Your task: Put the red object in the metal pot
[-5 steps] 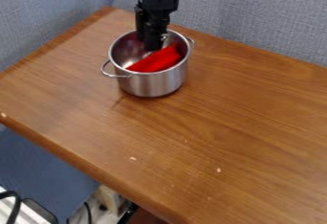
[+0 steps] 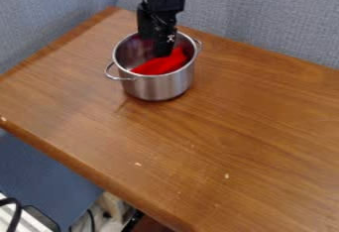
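The red object (image 2: pixel 162 65) lies inside the metal pot (image 2: pixel 157 85), below its rim and slightly tilted. Above it, the black gripper (image 2: pixel 161 46) points down into the pot from the back, its lower end beside the red object's upper part. The dark fingers overlap in this view, so their gap and any contact with the red object cannot be made out.
The pot stands upright near the back left of the wooden table, with wire handles at its sides. The table's front and right are clear. Grey panels (image 2: pixel 265 18) rise behind it, and cables (image 2: pixel 16 214) hang at the lower left.
The dark lower part of the gripper looks broader and reaches further down into the pot. The red object has settled a little lower and shows less of its top. The pot has stayed put.
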